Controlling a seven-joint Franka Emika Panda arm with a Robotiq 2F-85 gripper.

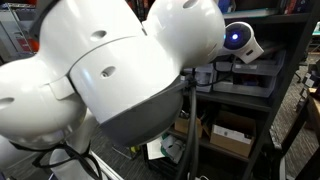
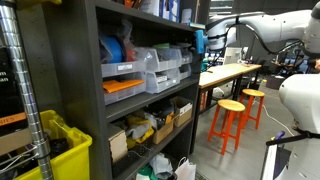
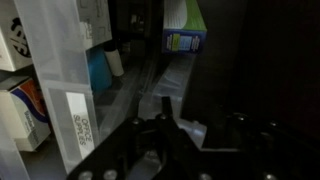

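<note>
Dark and partly lost in shadow, my gripper fills the bottom of the wrist view. How far its fingers stand apart is unclear there, and I cannot tell whether anything lies between them. Just above it are pale translucent plastic surfaces, with a green-and-white box (image 3: 184, 25) farther up. Clear plastic bins (image 3: 70, 105) stand on the left of that view, holding small boxes and a blue-and-white bottle (image 3: 99, 68). In exterior view 1 the white arm (image 1: 150, 55) reaches to the shelf, its wrist near the clear drawers (image 1: 252, 84).
A dark shelving unit (image 2: 97, 95) carries clear bins (image 2: 158, 62) above cardboard boxes (image 2: 182, 108). Left of it stands a yellow bin (image 2: 66, 158). Orange stools (image 2: 228, 107) and a long table (image 2: 222, 73) are farther back. Open floor lies in front of the shelves.
</note>
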